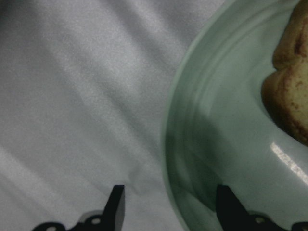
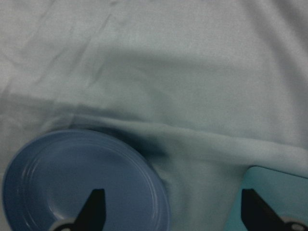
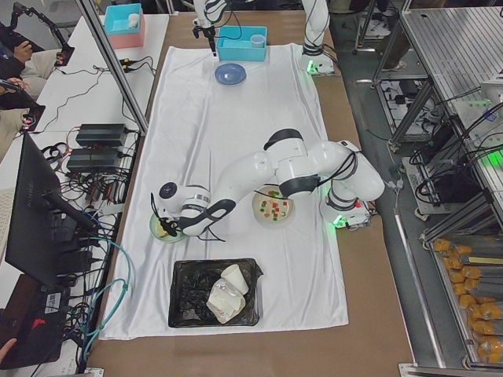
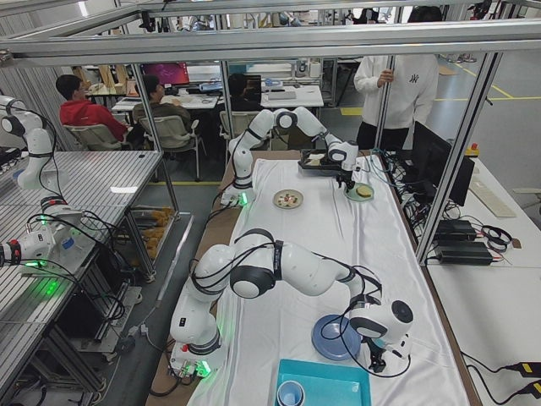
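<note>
My left gripper stands open over the rim of a pale green plate (image 1: 221, 144), which holds browned bread slices (image 1: 288, 96); nothing is between its fingers. In the camera left view it is at the cloth's left side. My right gripper hangs open above the cloth, between a blue plate (image 2: 96, 168) and a turquoise tray (image 2: 279, 187). A beige plate (image 3: 267, 212) with small coloured pieces lies to the right of the green plate.
A black lined tray (image 3: 189, 290) with white items sits at the cloth's near end in the camera left view. A cup (image 4: 290, 392) stands in the turquoise tray. The middle of the white cloth (image 3: 212, 118) is clear. A monitor and cables border the left side.
</note>
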